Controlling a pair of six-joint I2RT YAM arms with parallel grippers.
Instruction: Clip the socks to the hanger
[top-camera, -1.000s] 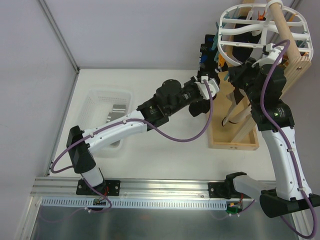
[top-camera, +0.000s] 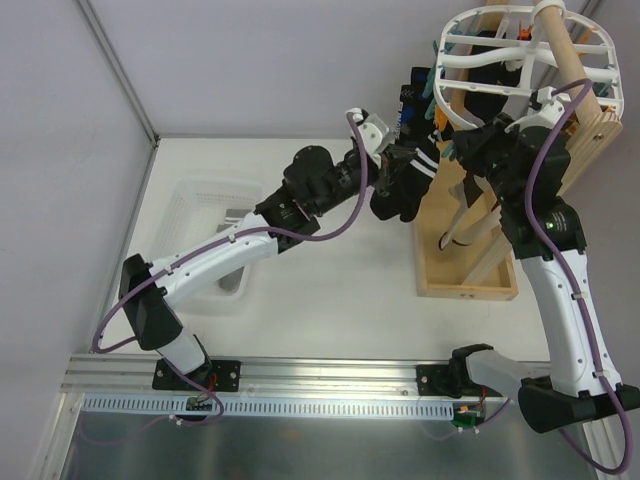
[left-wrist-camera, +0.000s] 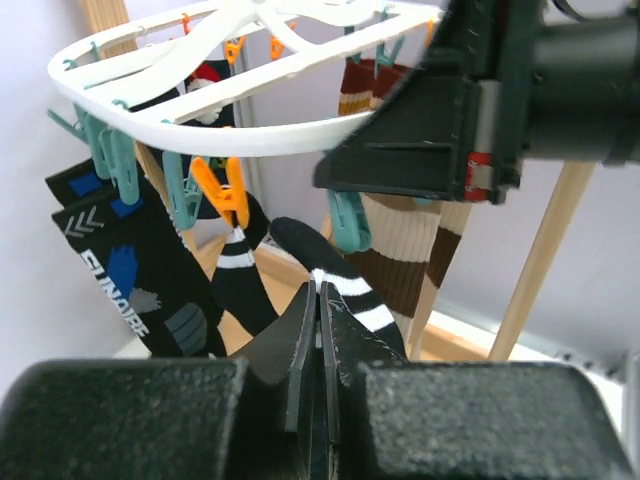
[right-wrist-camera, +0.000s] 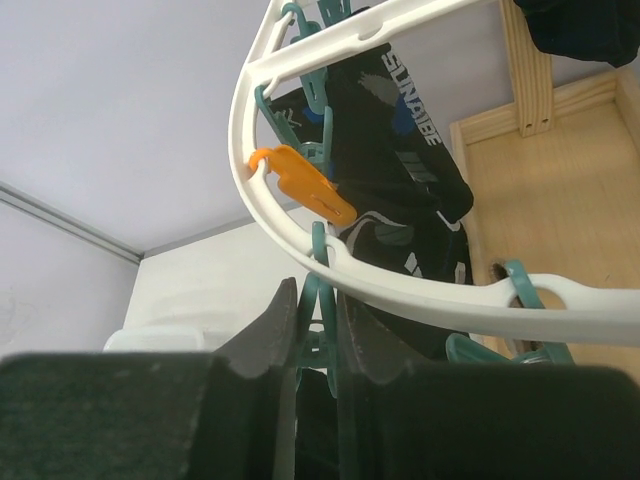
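Observation:
A round white hanger (top-camera: 450, 105) with teal and orange clips stands at the right. My right gripper is at its rim, shut on a teal clip (left-wrist-camera: 350, 222). In the left wrist view my left gripper is shut just below that rim. A black sock with white stripes (left-wrist-camera: 365, 306) lies behind its fingertips; whether any cloth is pinched between them is unclear. Another striped black sock (left-wrist-camera: 238, 275) hangs under an orange clip (left-wrist-camera: 222, 192). Beside it hangs a black lettered sock (left-wrist-camera: 130, 255); a brown striped sock (left-wrist-camera: 395, 235) hangs farther back.
The hanger's wooden stand (top-camera: 465, 290) rises from a base on the table. A white basket (top-camera: 185, 225) with grey items sits at the left. Between basket and stand the table is bare.
My left gripper has drawn left and slightly back from the hanger's rim. More of the striped socks now shows beside it. The right arm has barely moved.

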